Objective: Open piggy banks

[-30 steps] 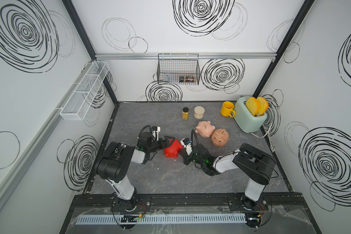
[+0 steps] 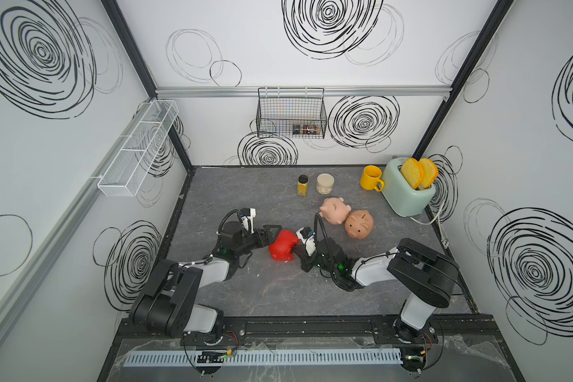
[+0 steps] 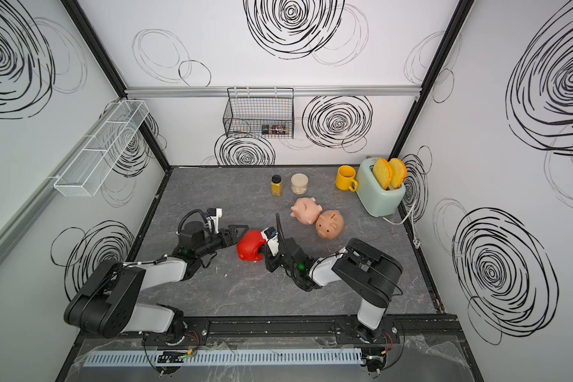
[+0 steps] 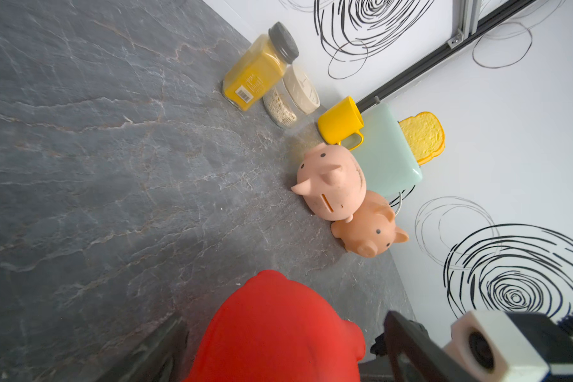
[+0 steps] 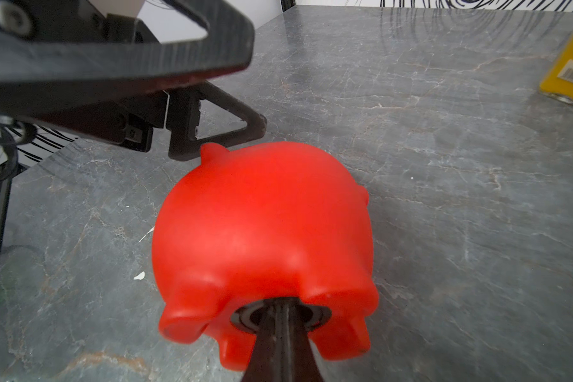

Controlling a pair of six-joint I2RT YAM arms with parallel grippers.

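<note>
The red piggy bank [image 5: 267,222] is between my two grippers at the middle of the table, its feet and belly turned towards the right arm. A dark round plug [image 5: 245,316] sits in its underside. My right gripper is shut with its tips at that plug; whether anything is pinched between them cannot be made out. On the far side, my left gripper [image 2: 275,233] stands open, its fingers [image 5: 238,130] close to the bank's upper end. In the left wrist view, the red body [image 4: 280,331] fills the space between the open fingers.
Two more piggy banks stand to the back right, a pink one [image 2: 335,210] and a tan one [image 2: 359,224]. Behind them are a yellow spice jar [image 2: 302,186], a lidded jar [image 2: 324,184], a yellow mug [image 2: 371,178] and a toaster [image 2: 406,196]. The table's left side is clear.
My left arm has drawn back to the left and its gripper has backed off slightly from the red bank. The bank and right gripper have shifted slightly towards the front.
</note>
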